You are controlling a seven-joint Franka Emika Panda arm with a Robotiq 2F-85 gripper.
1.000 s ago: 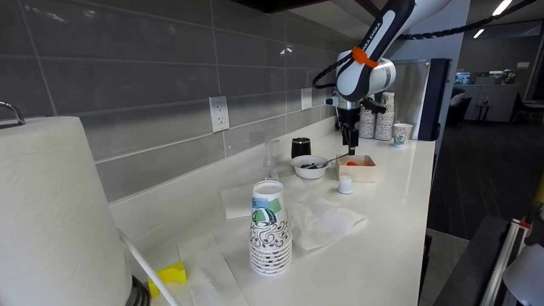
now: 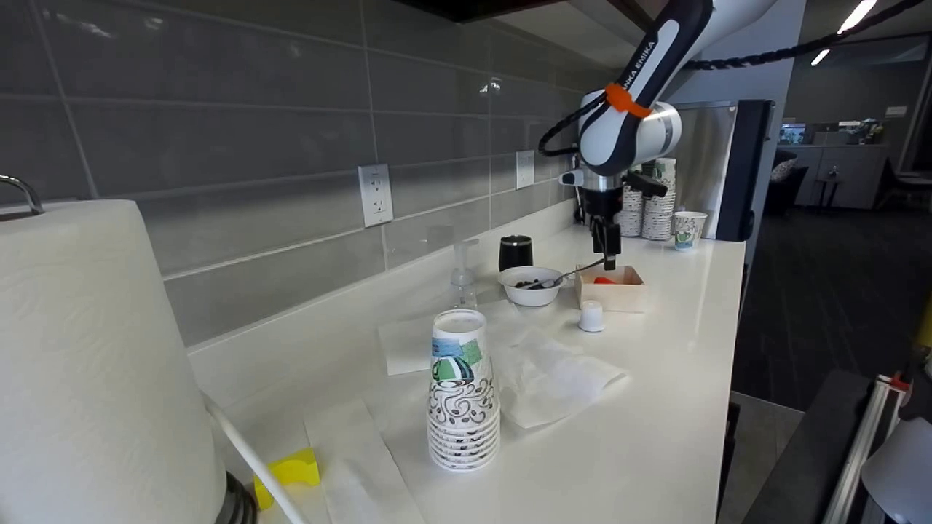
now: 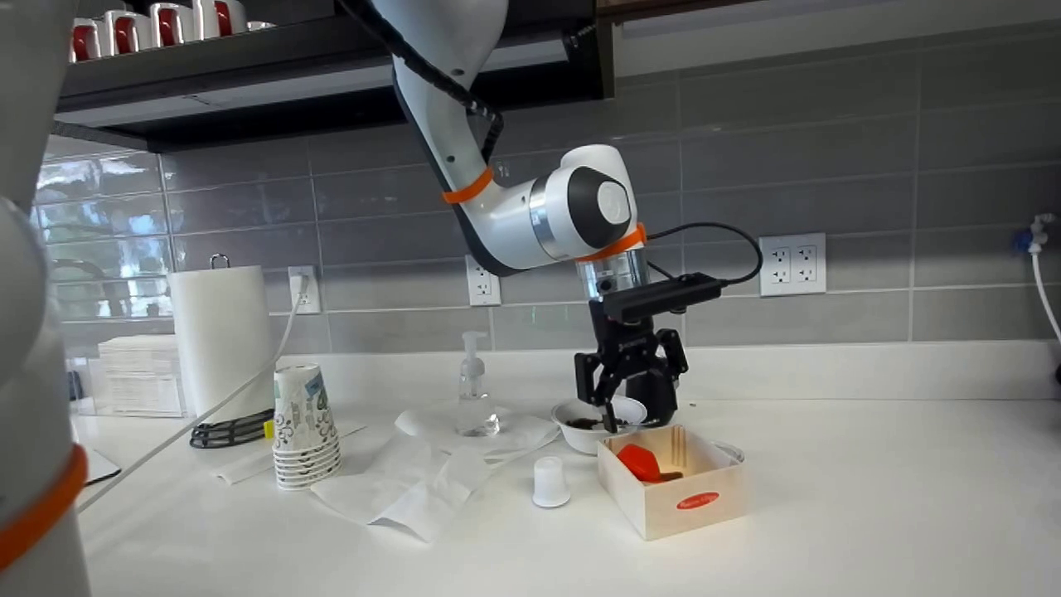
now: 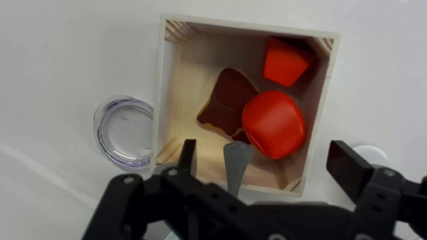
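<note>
My gripper is open above the near part of a light wooden box (image 4: pixel 168 80), its fingers wide apart with nothing held. Inside the box lie a rounded red piece (image 4: pixel 274 124), a smaller angular red piece (image 4: pixel 285 63) and a dark brown, bread-shaped piece (image 4: pixel 229 98). Between the fingers in the wrist view shows the grey handle of a spoon (image 4: pixel 237 160), its lower part hidden by the gripper. In exterior view 1 the spoon leans out of a white bowl (image 2: pixel 529 295) holding dark bits, its handle reaching toward the box.
A clear lid (image 4: pixel 127 134) lies against the box's side. Close by stand a small white cup (image 3: pixel 549 482) and a black tumbler (image 2: pixel 515 252). Crumpled paper (image 2: pixel 550 375), a soap bottle (image 3: pixel 475 393) and stacked paper cups (image 2: pixel 461 393) are farther off. Counter right of the box is clear in exterior view 2.
In exterior view 1 the arm and gripper have shifted slightly to the right and a little lower. The box, bowl and spoon look unmoved.
</note>
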